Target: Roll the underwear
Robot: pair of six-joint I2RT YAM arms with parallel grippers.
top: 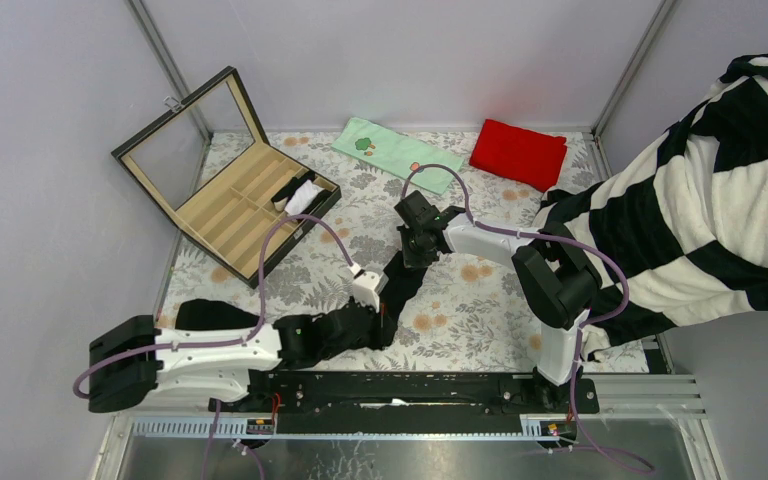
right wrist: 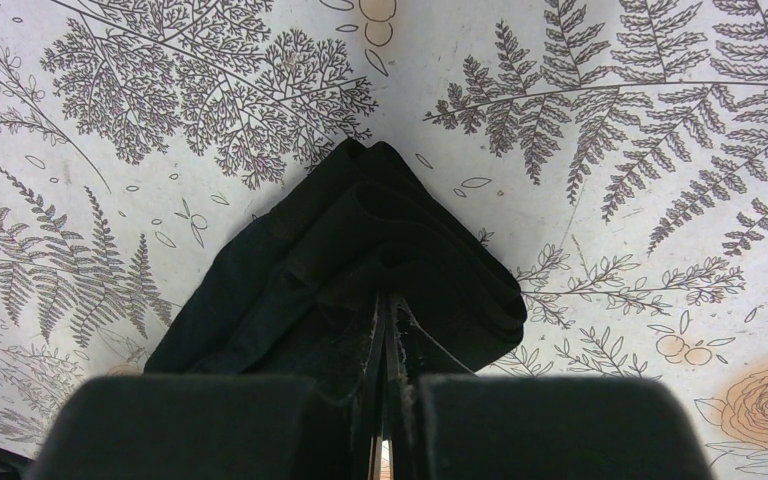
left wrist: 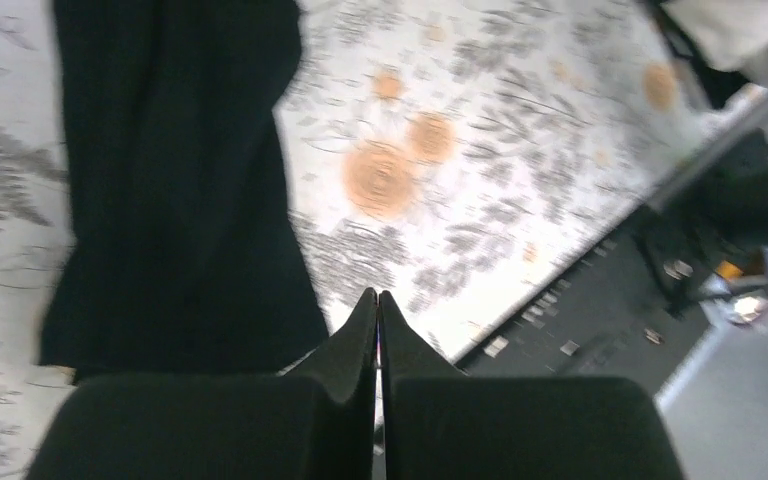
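The black underwear lies as a narrow folded strip point(top: 402, 287) in the middle of the table. In the right wrist view its far end is bunched into layered folds point(right wrist: 360, 230). My right gripper is shut with its tips at these folds; whether cloth is pinched between them I cannot tell. The near part of the underwear point(left wrist: 180, 270) spreads flat and smooth in the left wrist view. Beside its near end, my left gripper is shut, and nothing shows between its fingers. The arms partly hide the strip from above.
An open divided box point(top: 228, 215) stands at the back left, with rolled items point(top: 303, 196) in one corner. Green cloth point(top: 395, 150) and red cloth point(top: 520, 154) lie at the back. Black cloth point(top: 212, 316) is at the left; a checkered blanket point(top: 700, 200) covers the right.
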